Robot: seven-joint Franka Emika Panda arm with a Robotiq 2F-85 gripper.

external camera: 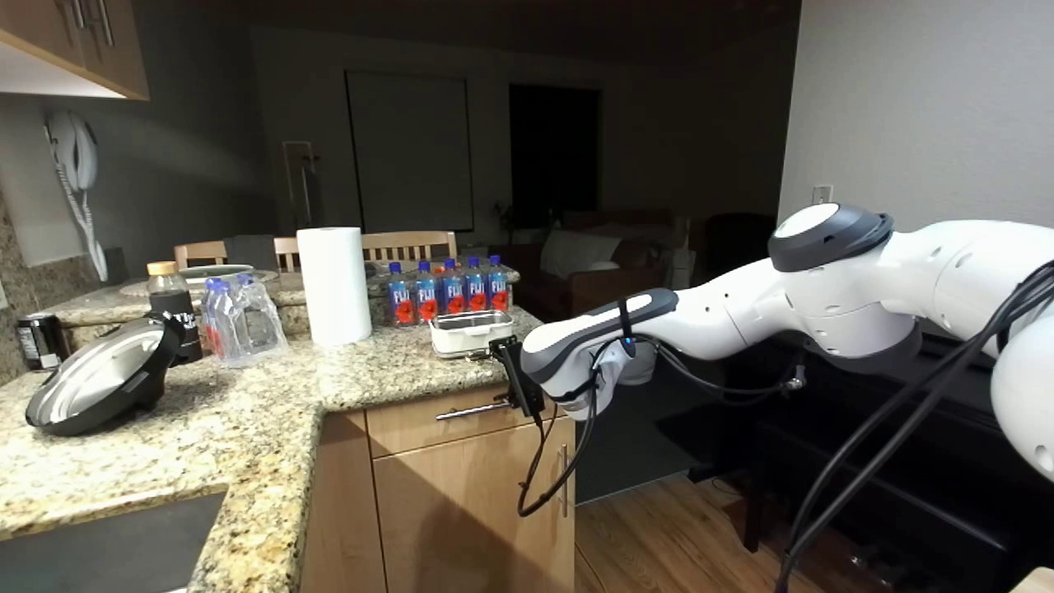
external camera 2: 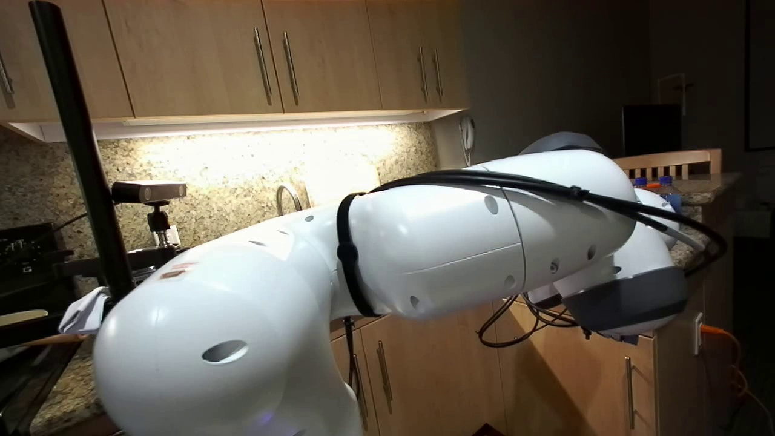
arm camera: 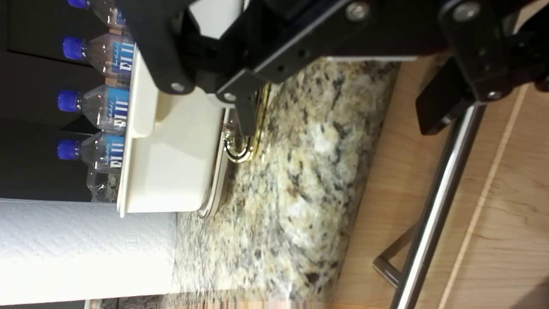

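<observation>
My gripper stands open in the wrist view, fingers wide apart and nothing held between them. In that view one finger (arm camera: 247,116) overlaps the base of a white rectangular container (arm camera: 170,172), beside a gold-coloured metal loop (arm camera: 239,150). The other finger (arm camera: 442,103) appears against the wooden drawer front, close to one end of its bar handle (arm camera: 437,206). From the first exterior view, the gripper (external camera: 494,375) is at the counter's front edge, with the container (external camera: 459,341) and drawer handle (external camera: 472,410) near its fingers. Whether either finger touches anything, I cannot tell. The drawer looks shut.
Several blue-capped water bottles (external camera: 452,293) stand behind the container. To its left rises a paper towel roll (external camera: 333,287). A tilted black-rimmed lid (external camera: 104,380) and clear bottles in plastic (external camera: 242,321) occupy the left counter. Granite (external camera: 262,410) is bare near the corner.
</observation>
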